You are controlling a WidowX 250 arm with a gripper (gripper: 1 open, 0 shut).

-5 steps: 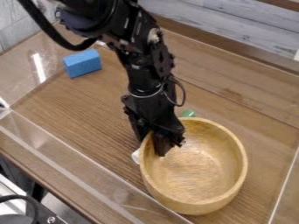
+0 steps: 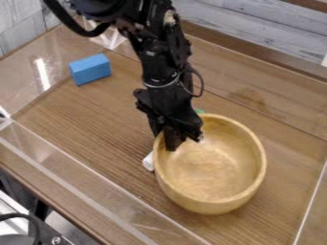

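Note:
A large tan wooden bowl (image 2: 215, 172) sits on the wooden table at the lower right. My black gripper (image 2: 174, 136) reaches down from the top to the bowl's upper left rim and is shut on it. A small white object (image 2: 149, 163) lies on the table at the bowl's left side, partly hidden. A bit of something green shows behind the bowl, mostly hidden.
A blue block (image 2: 90, 68) lies at the upper left. The table's left side between the block and the bowl is clear. A pale board edge runs along the back right, and a transparent strip borders the lower left.
The gripper and bowl have shifted a little up and left, and the bowl's rim now stands slightly farther from the bottom edge of the view.

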